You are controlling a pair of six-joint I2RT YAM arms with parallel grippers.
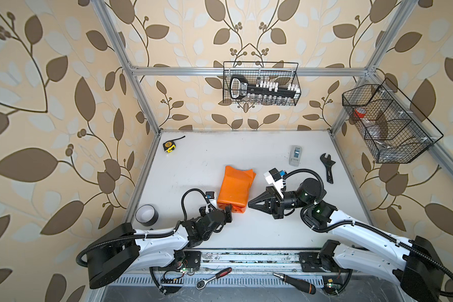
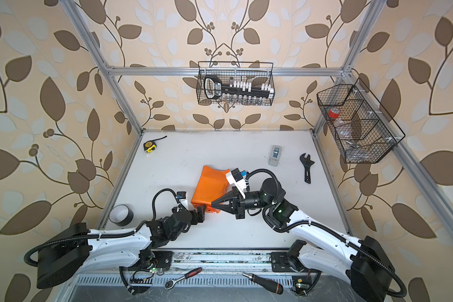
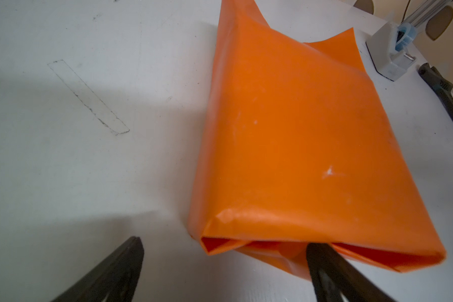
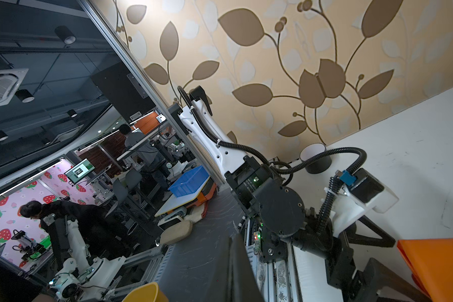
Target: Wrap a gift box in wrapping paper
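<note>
An orange paper-wrapped package (image 1: 235,186) lies on the white table in front of both arms. In the left wrist view, the near end of the orange package (image 3: 307,151) has loose folds of paper hanging beneath its upper edge. My left gripper stands open at that near end; its right finger overlaps the folds, its left finger is over bare table. Contact with the paper cannot be told. Just right of the package, my right gripper (image 1: 250,204) is shut, its fingers (image 4: 230,271) together with nothing between them.
At the back left lies a tape measure (image 1: 169,146); a dark roll (image 1: 146,215) stands at the left edge. A grey device (image 1: 295,155) and a black wrench (image 1: 327,167) lie at the right. The table behind the package is clear.
</note>
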